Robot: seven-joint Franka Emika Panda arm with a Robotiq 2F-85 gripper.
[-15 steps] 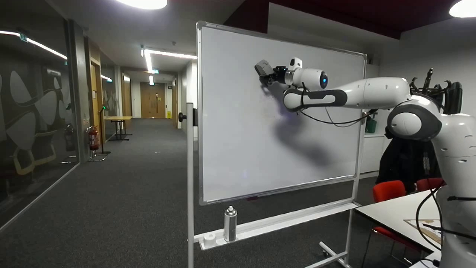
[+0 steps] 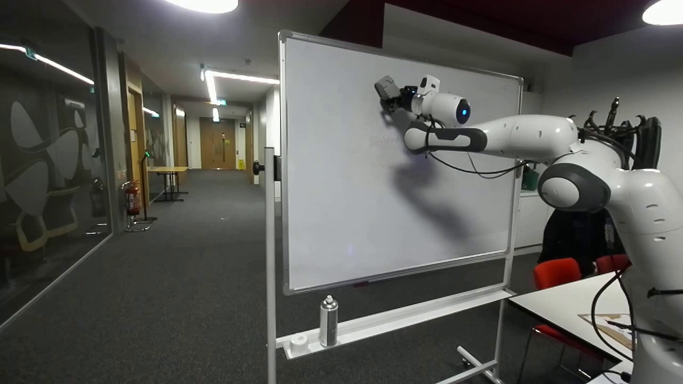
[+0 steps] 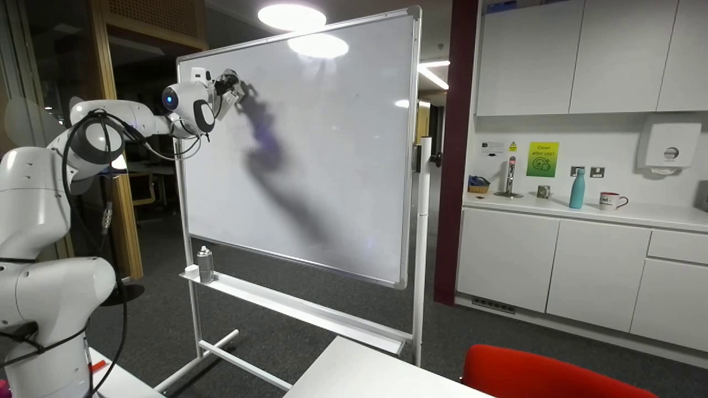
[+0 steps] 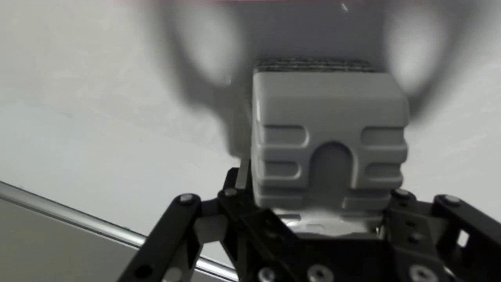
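Note:
A grey board eraser with a dark layered felt face is held in my gripper, which is shut on it. In exterior view 1 the eraser is tilted near the upper middle of the whiteboard, with the gripper just to its right. Exterior view 2 has the gripper close to the board's upper left. The wrist view shows the felt end toward the white surface; whether it touches cannot be told. Faint marks show on the board below the gripper.
On the board's lower tray stand a silver spray can and a small white roll. A white table and a red chair are at the right. The board's lower part is clear.
The eraser and gripper have moved up and slightly right across the board, and the eraser's tilt has changed a little. The arm's elbow has shifted left. The can and roll have stayed put.

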